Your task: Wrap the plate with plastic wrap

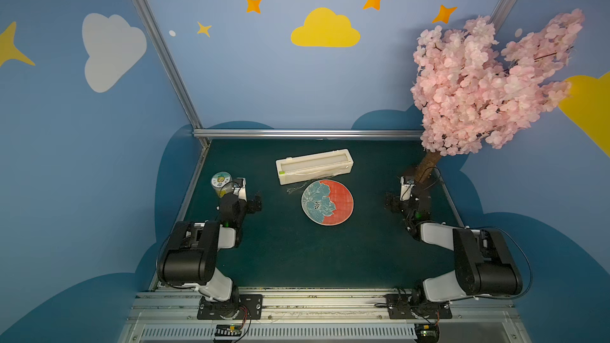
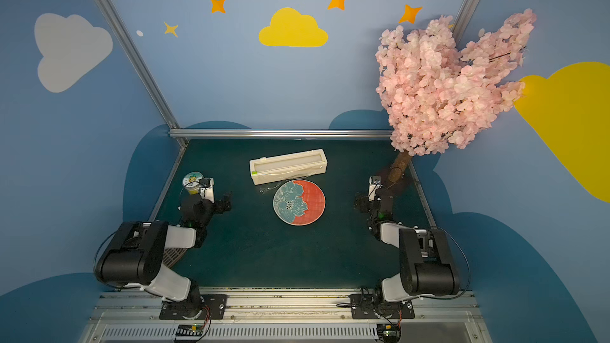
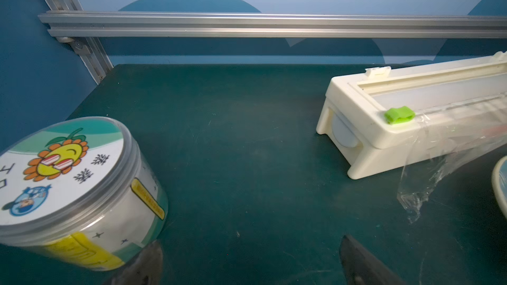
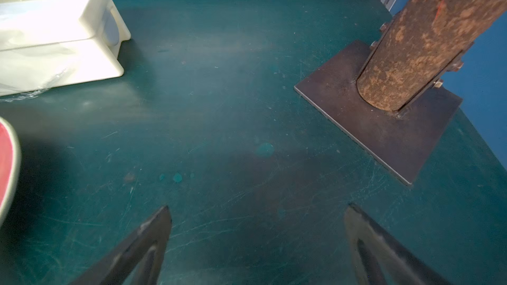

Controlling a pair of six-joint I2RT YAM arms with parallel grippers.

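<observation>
A round plate [image 1: 336,203], red with a blue flower, lies flat and uncovered at the middle of the table. Just behind it stands the white wrap dispenser [image 1: 315,166], with a green slider [image 3: 399,114] at its left end. Clear plastic wrap [image 3: 422,174] hangs down the dispenser's front side onto the table. To the left of the plate, my left gripper is open and empty, its fingers wide apart. On the other side of the plate my right gripper also stands open, with only bare table between its fingers.
A lidded tub [image 3: 63,169] with a sunflower label stands close by my left gripper. At the right back, a tree trunk [image 4: 417,42] rises from a dark metal base plate [image 4: 369,121]. The table in front of the plate is clear.
</observation>
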